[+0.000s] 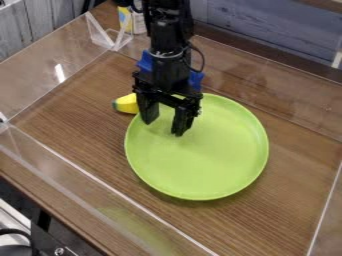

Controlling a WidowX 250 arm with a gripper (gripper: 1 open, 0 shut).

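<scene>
The black arm reaches down from the top centre, its gripper (pixel 166 112) low over the back left rim of a large green plate (pixel 201 161). A small yellow object (pixel 126 104) lies just left of the gripper, partly behind it. A blue object (pixel 152 66) stands behind the arm, largely hidden by it. The gripper's fingers are dark and apart; nothing shows clearly between them.
Wooden floor of the tray surrounds the plate, with free room at the left and lower right. A white and yellow item (pixel 127 20) stands at the top left. Walls edge the back and left.
</scene>
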